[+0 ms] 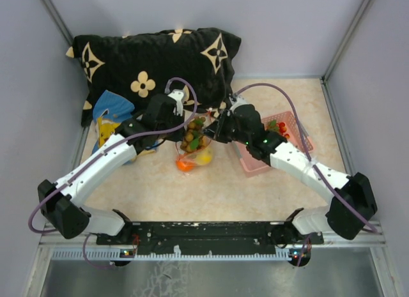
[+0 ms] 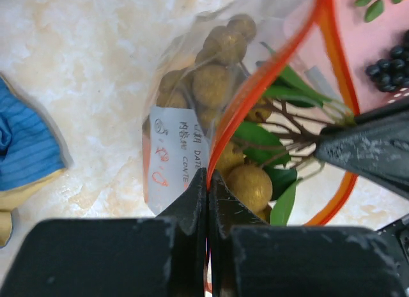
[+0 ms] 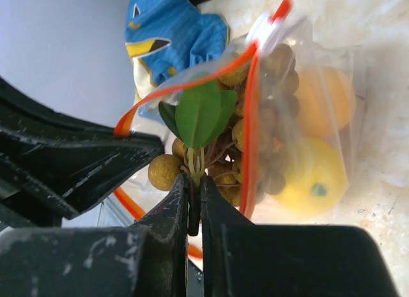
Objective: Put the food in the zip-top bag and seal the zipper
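Observation:
The zip top bag [image 1: 192, 158], with an orange zipper edge, holds brown round fruit on stems, green leaves and, lower, orange and yellow fruit [image 3: 307, 175]. My left gripper is shut on the bag's orange-rimmed edge. My right gripper is shut on the stems of the leafy bunch [image 3: 201, 118], held at the bag's open mouth.
A pink basket [image 1: 259, 169] with tomatoes, greens and dark berries stands at the right. A blue and yellow cloth [image 1: 108, 115] lies at the left, before a dark patterned cushion [image 1: 153, 67]. The front table is clear.

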